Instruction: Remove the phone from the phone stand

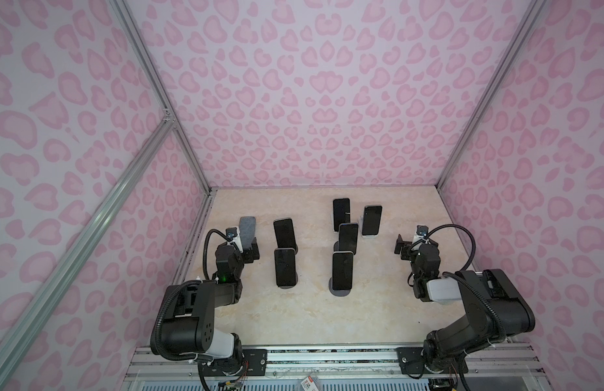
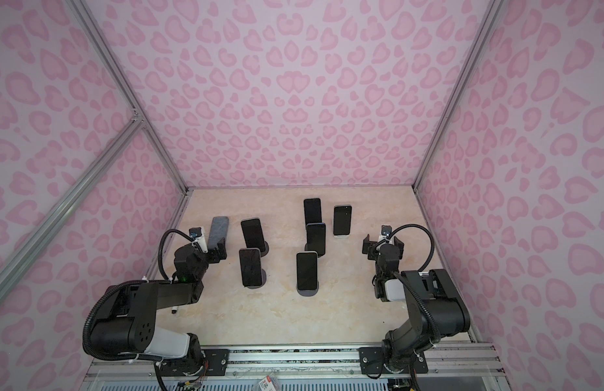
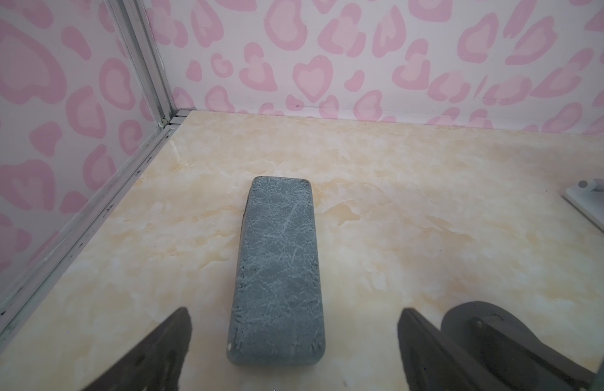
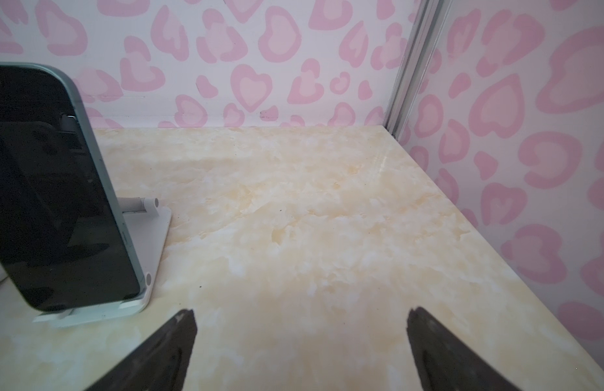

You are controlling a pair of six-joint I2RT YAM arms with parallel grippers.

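Several black phones lean upright on stands across the table. Front left is one phone [image 1: 285, 266], with another phone [image 1: 284, 233] behind it. Towards the middle stand a front phone [image 1: 342, 271], a phone [image 1: 347, 237] behind it and a phone [image 1: 341, 213] farther back. The right rear phone [image 2: 341, 220] rests on a white stand [image 4: 152, 241]. My left gripper is open at the table's left side, its fingers apart with no contact on anything. At the right side, my right gripper is also open and empty, over bare table.
A grey block [image 3: 279, 267] lies on the table ahead of my left gripper. A round dark stand base [image 3: 487, 332] shows to its right. Bare table [image 1: 315, 322] stretches along the front, and the far right is clear. Patterned walls enclose the sides and back.
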